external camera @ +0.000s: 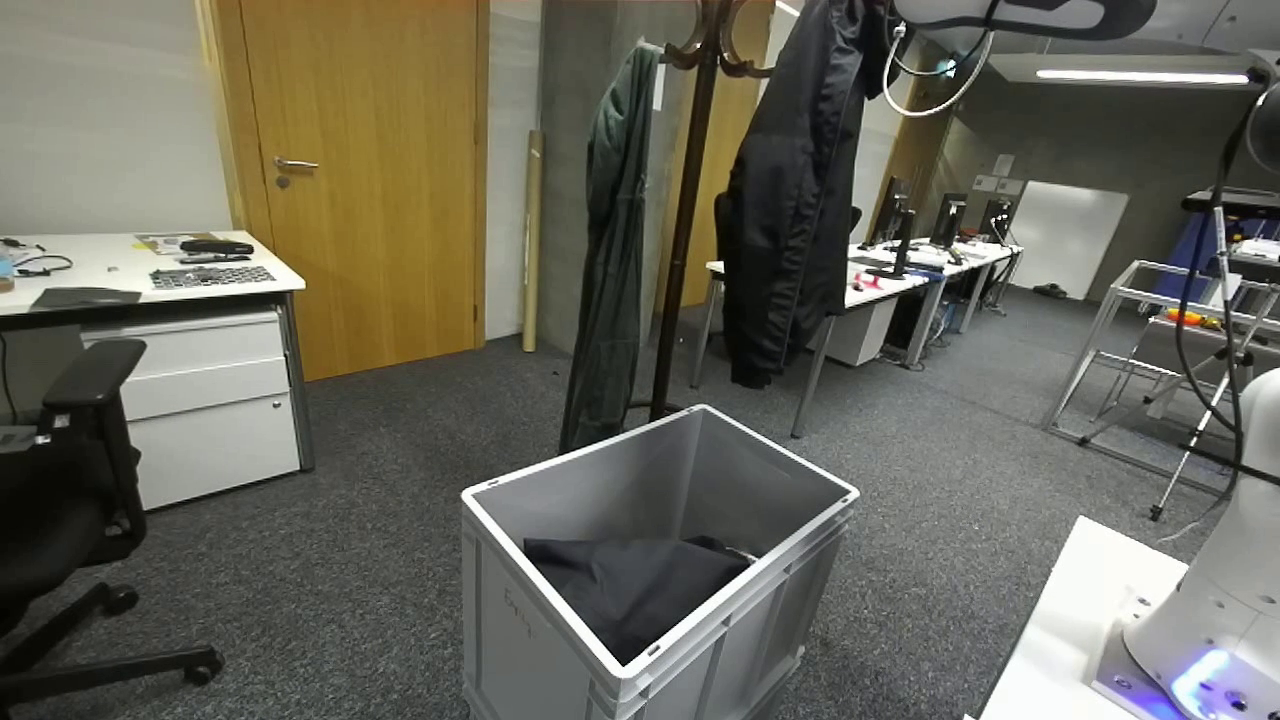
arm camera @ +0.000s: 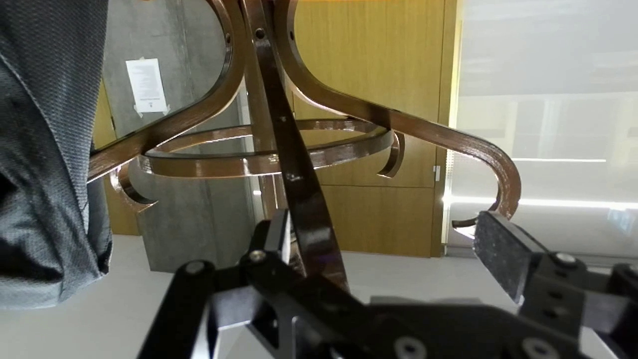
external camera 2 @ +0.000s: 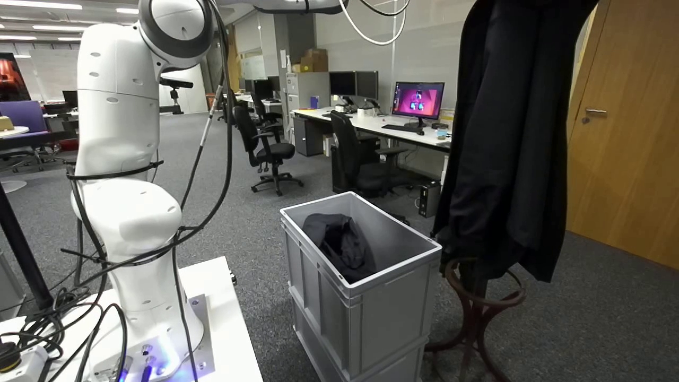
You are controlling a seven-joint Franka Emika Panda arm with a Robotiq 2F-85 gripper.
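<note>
My gripper is open in the wrist view, its two fingers wide apart and holding nothing. The dark brown wooden coat rack (arm camera: 290, 149) stands beyond it, with one curved arm passing close by the left finger (arm camera: 276, 233); whether they touch is unclear. A dark garment (arm camera: 48, 131) fills the left edge of that view. In exterior view 1, a black garment (external camera: 792, 180) and a grey-green one (external camera: 614, 240) hang from the rack. The gripper itself is above both exterior views. Dark cloth (external camera: 630, 588) lies inside the grey crate (external camera: 540, 480).
The crate (external camera 2: 388, 299) stands on another grey crate between the robot's white table (external camera 2: 223, 305) and the rack's curved base (external camera 2: 474, 305). Cables (external camera 2: 382, 41) dangle from the raised arm. A desk (external camera: 144, 276) and a chair (external camera: 84, 480) are off to the left in exterior view 1.
</note>
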